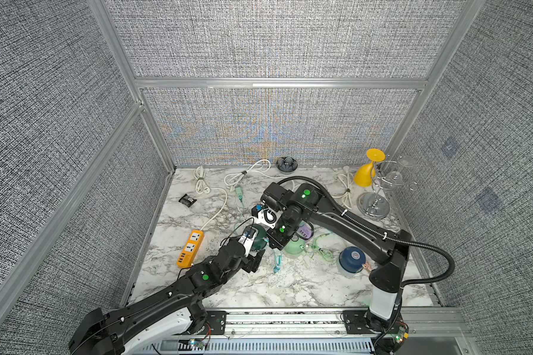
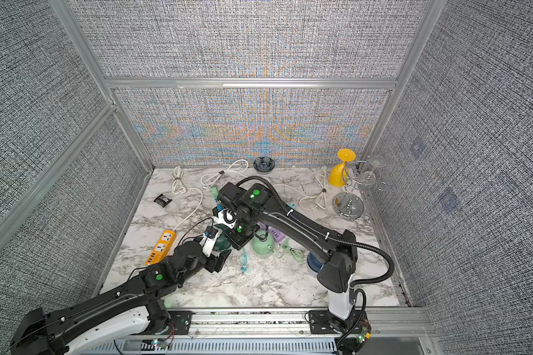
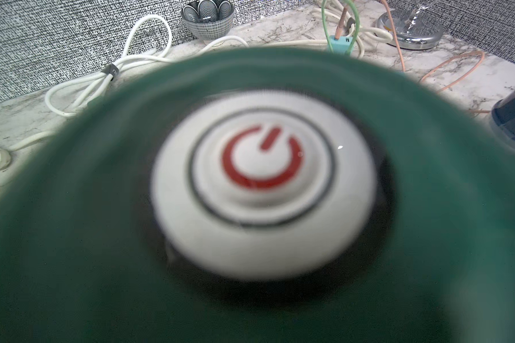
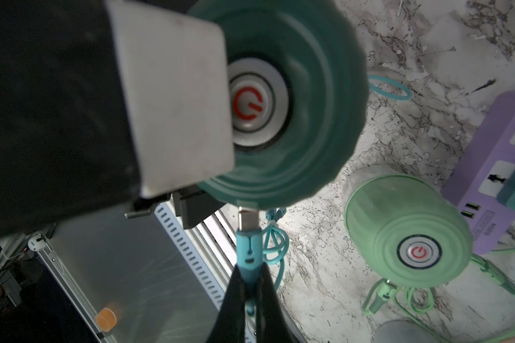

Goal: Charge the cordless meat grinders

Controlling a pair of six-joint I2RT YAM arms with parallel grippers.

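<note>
A dark green grinder with a red power mark on its white button fills much of the left wrist view. It sits between the wide-open fingers of my left gripper (image 1: pixel 257 246); the fingertips are hidden in that wrist view, and how firmly they touch it I cannot tell. My right gripper is shut on a teal charging plug (image 4: pixel 249 248). The plug's metal tip points at the grinder's edge and meets it in the picture; the socket is hidden. A light green grinder (image 4: pixel 394 223) stands with a green cable at its side. Further right is a blue grinder (image 1: pixel 352 259).
An orange power strip (image 1: pixel 190 248) lies at the left, a purple one (image 4: pixel 486 165) behind the light green grinder. White cords (image 1: pixel 242 177), a small bowl (image 1: pixel 286 164), a yellow cup (image 1: pixel 364 174) and a metal rack (image 1: pixel 373 204) are toward the back. The front right table is clear except for the blue grinder and its cord.
</note>
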